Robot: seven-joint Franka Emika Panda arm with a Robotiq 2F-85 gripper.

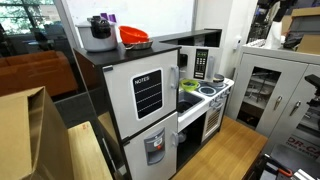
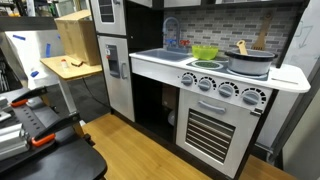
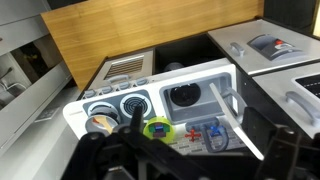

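Observation:
My gripper stands open at the bottom of the wrist view, its dark fingers well apart with nothing gripped between them. Below it, the toy kitchen is seen from above. On its counter a green bowl [image 3: 158,128] sits between the burners and the sink [image 3: 185,95]. A pan [image 3: 102,123] rests on the stove at the left. The green bowl [image 2: 205,50] and dark pan [image 2: 248,55] also show in exterior view 2. Part of my dark arm shows at the upper right of exterior view 1.
The tall toy fridge [image 1: 142,90] carries a grey pot [image 1: 98,35] and a red-orange basket [image 1: 133,36] on top. A cardboard box [image 2: 77,38] stands on the table. Wooden floor [image 2: 150,145] is clear before the oven [image 2: 212,135].

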